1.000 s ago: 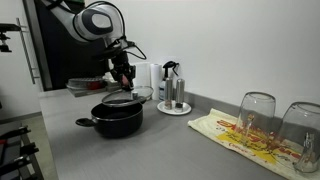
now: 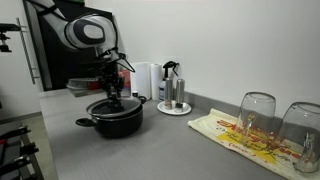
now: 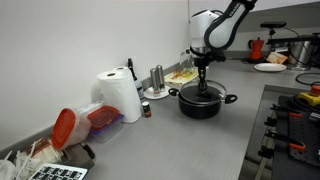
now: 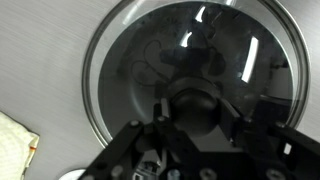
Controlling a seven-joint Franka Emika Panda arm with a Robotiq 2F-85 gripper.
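Note:
A black two-handled pot (image 2: 119, 123) stands on the grey counter, also seen as a dark pot (image 3: 201, 107) in the second exterior view. Its glass lid (image 2: 108, 106) lies over the opening; whether it is fully seated is hard to tell. My gripper (image 2: 115, 98) points down at the lid's centre, shut on the round black knob (image 4: 194, 111). In the wrist view the lid's metal rim (image 4: 91, 82) curves round the knob, and the fingers (image 4: 160, 112) meet the knob's near side.
Behind the pot, a plate (image 2: 174, 108) carries tall shakers (image 2: 180, 93). Two upturned glass jars (image 2: 257, 113) stand on a patterned cloth (image 2: 228, 135) at the right. A paper towel roll (image 3: 118, 95) and stacked plastic containers with red lids are along the wall. The front counter is clear.
The lid has come down with my gripper from above the pot, moving slightly left in the first exterior view, and now rests over the opening. The pot has not moved.

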